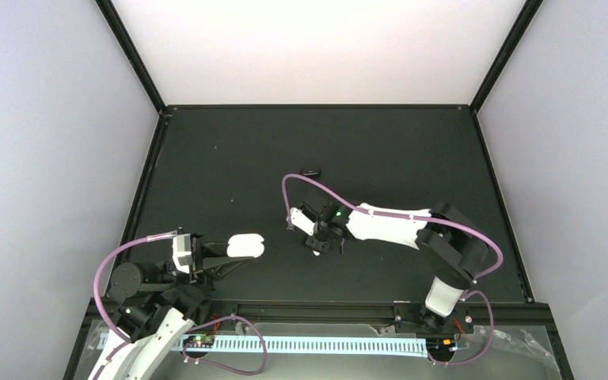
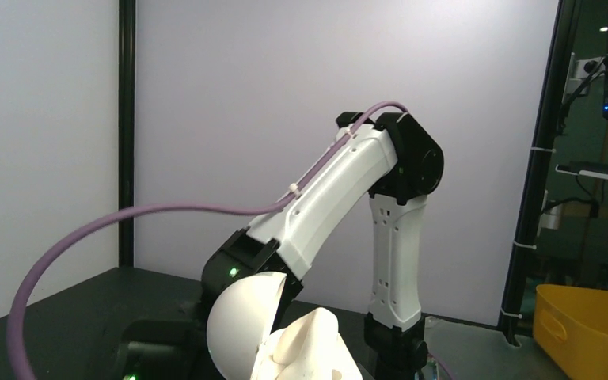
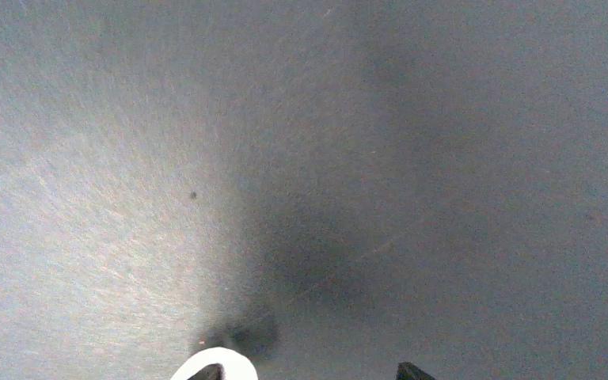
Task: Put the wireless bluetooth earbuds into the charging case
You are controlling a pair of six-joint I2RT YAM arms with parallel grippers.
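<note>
A white charging case [image 1: 245, 245] is clamped in my left gripper [image 1: 236, 253], held over the front left of the table. Its rounded white lid [image 2: 241, 324] stands raised beside a white, nose-shaped part [image 2: 310, 348]; whether that part is an earbud or the case's interior is unclear. My right gripper [image 1: 314, 247] points down low over the middle of the table. In the right wrist view its dark fingertips [image 3: 412, 372] are well apart at the bottom edge. A white earbud [image 3: 233, 362] shows by the left fingertip, partly cut off; whether they touch is unclear.
A small black object [image 1: 310, 172] lies on the dark table behind my right gripper. The purple cable [image 1: 324, 188] arches over the right arm. The table between the two grippers and along the back is bare.
</note>
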